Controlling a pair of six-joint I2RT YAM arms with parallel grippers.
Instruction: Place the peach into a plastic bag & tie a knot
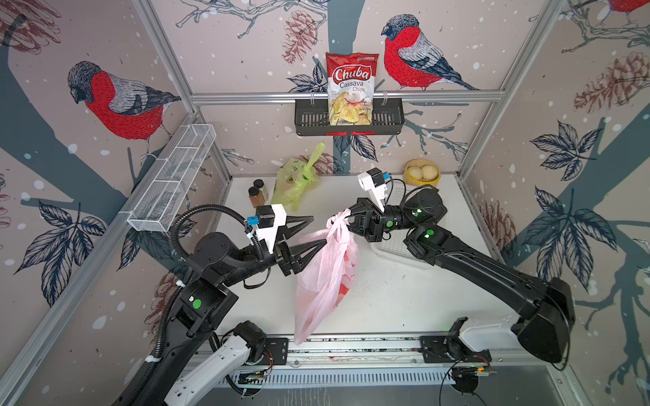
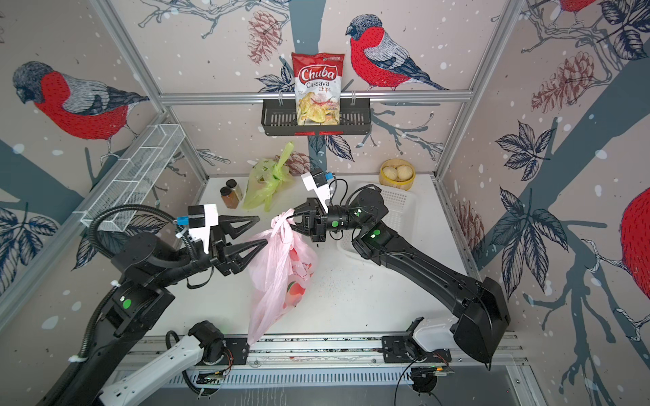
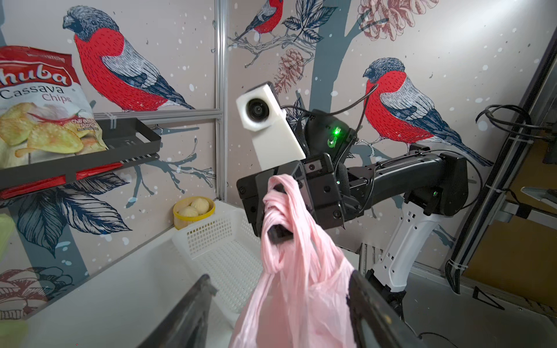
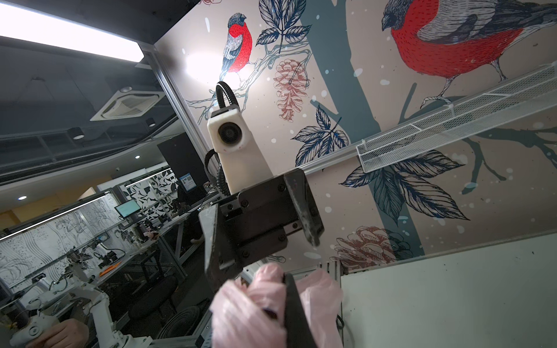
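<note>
A pink plastic bag (image 1: 321, 277) hangs from my right gripper (image 1: 350, 220), its top gathered and twisted into a loop over the fingers, as the left wrist view shows. Whether that twist is a knot I cannot tell. Red and green show through the bag low on its right side, probably the peach (image 2: 295, 289), veiled by the plastic. To the left of the bag's neck, my left gripper (image 1: 319, 230) stands open, fingers spread and holding nothing; in the right wrist view, the same left gripper faces the camera with a wide gap.
Behind, a green bag (image 1: 294, 181) and two small jars (image 1: 256, 196) stand at the back left. A white basket (image 3: 232, 243) lies under the right arm, with a yellow bowl (image 1: 421, 172) behind it. Much of the front table is clear.
</note>
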